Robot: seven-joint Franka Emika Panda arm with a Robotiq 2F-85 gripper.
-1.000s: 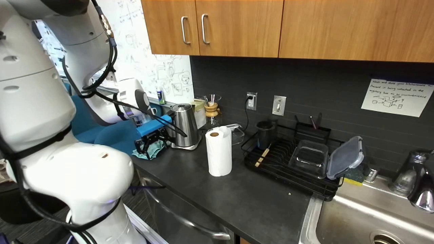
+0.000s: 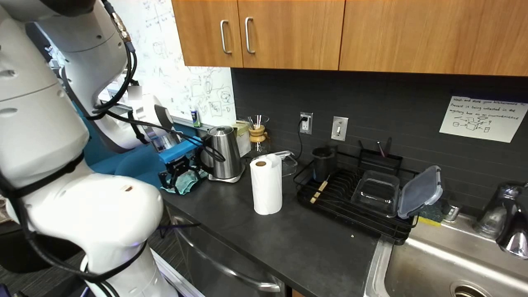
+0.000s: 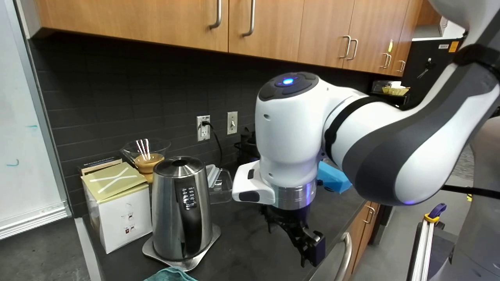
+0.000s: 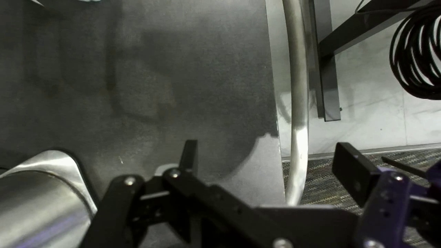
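Observation:
My gripper stands open over the counter's front edge, its two fingers wide apart with nothing between them. In exterior view 2 the gripper [image 3: 290, 241] hangs to the right of a steel electric kettle [image 3: 183, 210], clear of it. The kettle [image 4: 39, 210] fills the lower left corner of the wrist view, beyond the left finger. A crumpled teal cloth [image 2: 183, 181] lies on the counter, seen behind the gripper [image 2: 179, 179] in exterior view 1. Only a bit of the cloth [image 3: 171, 275] shows in exterior view 2.
A paper towel roll [image 2: 266, 185] stands upright mid-counter. Right of it is a black dish rack [image 2: 341, 210] holding containers, then the sink [image 2: 445, 265]. A white box [image 3: 122, 213] stands beside the kettle. A curved metal handle [image 4: 298, 103] runs along the counter's front; open counter lies between.
In exterior view 1 the arm and gripper have shifted slightly to the left, away from the kettle. Cloth, kettle and towel roll look unmoved.

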